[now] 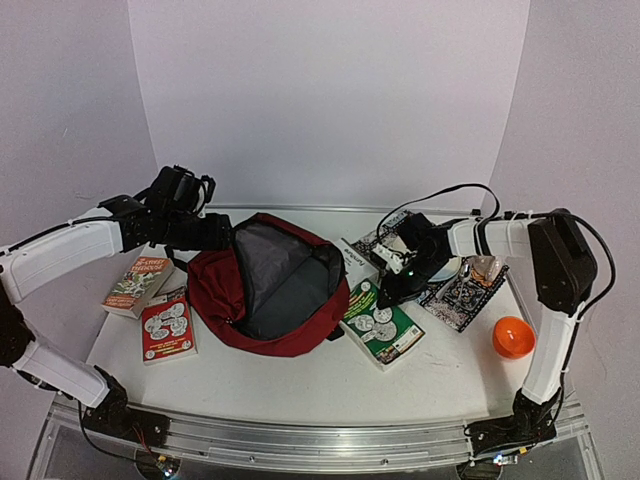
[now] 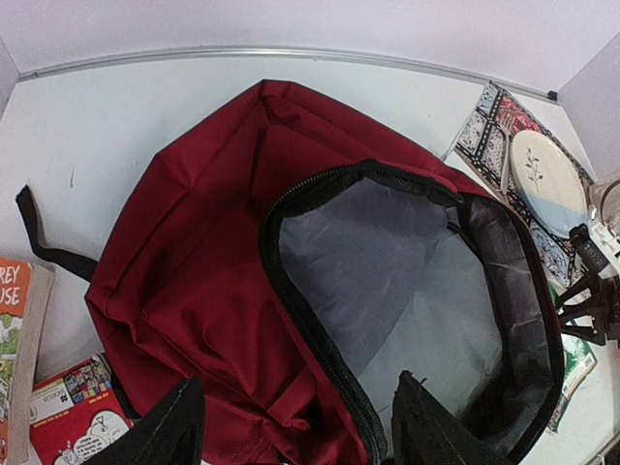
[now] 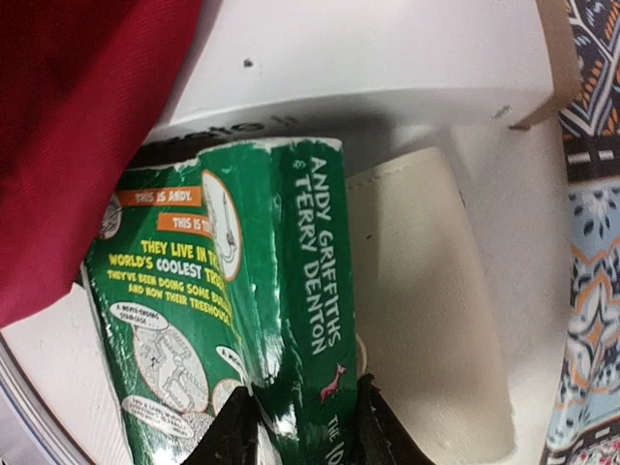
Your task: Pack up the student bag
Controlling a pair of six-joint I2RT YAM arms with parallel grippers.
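The dark red bag [image 1: 235,335] lies at the centre of the table with its zipped mouth spread and grey lining showing. My left gripper [image 1: 222,232] hangs over its upper left edge; in the left wrist view its fingers [image 2: 179,421] stand wide apart above the red cloth, holding nothing. To the bag's right, the green book [image 1: 385,335] lies under my right gripper [image 1: 388,290]. Seen from the right wrist, that gripper has its fingers on both sides of the book's spine, and the cover creases there. The bag looks empty.
A red book [image 1: 168,330] and an orange-green book [image 1: 138,287] lie left of the bag. Behind the green book are a white box-like item [image 1: 352,262] and a patterned mat [image 1: 465,305] with a plate. An orange bowl [image 1: 513,338] stands far right. The front middle is clear.
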